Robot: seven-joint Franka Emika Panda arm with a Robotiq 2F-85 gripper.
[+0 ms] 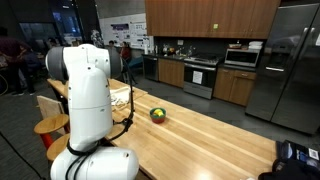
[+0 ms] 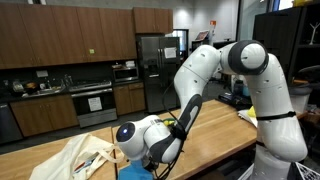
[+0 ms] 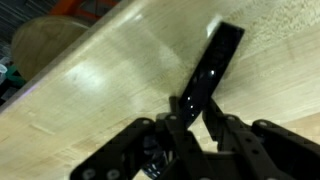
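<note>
In the wrist view a long black object (image 3: 214, 62) slants up and to the right from my gripper, over pale wood. Its lower end runs in among the dark gripper parts. The view is blurred, so neither the finger gap nor any grip on the object is clear. In exterior view 2 the white arm (image 2: 240, 62) bends down toward the near edge of the table, its wrist low over the surface. A blue item (image 2: 135, 172) shows beneath the wrist. In exterior view 1 the arm (image 1: 90, 95) stands at the left.
A round bowl (image 1: 158, 118) with yellow and green contents stands on the wooden table (image 1: 205, 145). White cloth or paper (image 2: 85, 155) lies at the left in exterior view 2. Stools (image 1: 50, 125) stand beside the table. Much of the tabletop right of the bowl is clear.
</note>
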